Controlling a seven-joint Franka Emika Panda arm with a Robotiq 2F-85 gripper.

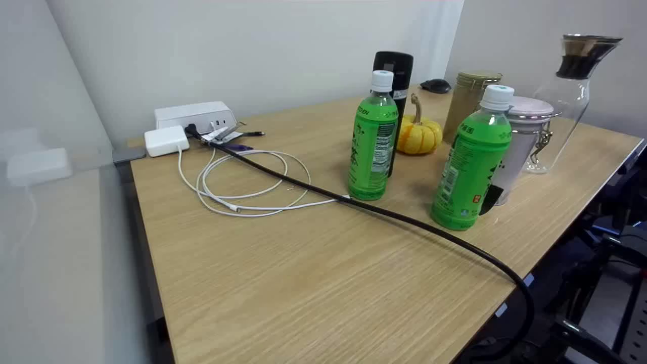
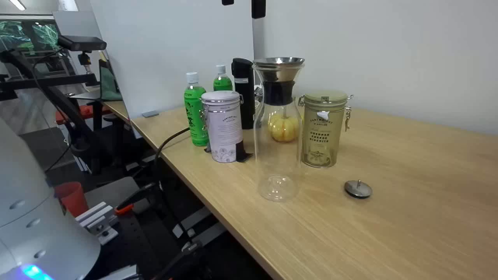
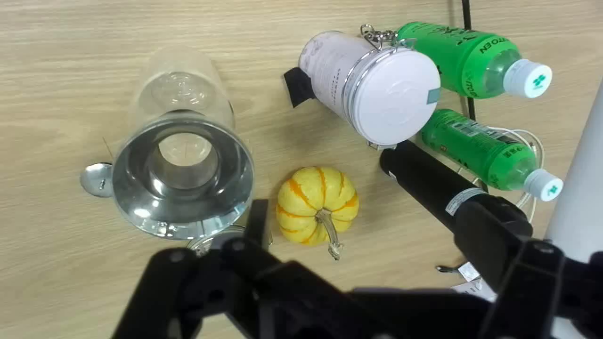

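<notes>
In the wrist view my gripper is open, its dark fingers wide apart and empty. A small yellow pumpkin with orange stripes and a curved stem lies below, nearer the left finger. Only the black fingertips show at the top of exterior view 2, the gripper hanging high above the table. Standing around the pumpkin are a glass carafe with a metal funnel top, a lilac canister, an olive canister and a black cylinder. The gripper is outside exterior view 1.
Two green bottles stand by a black cable crossing the table. A small metal lid lies near the carafe. White cables and a power strip occupy the back corner. The table's right side is clear.
</notes>
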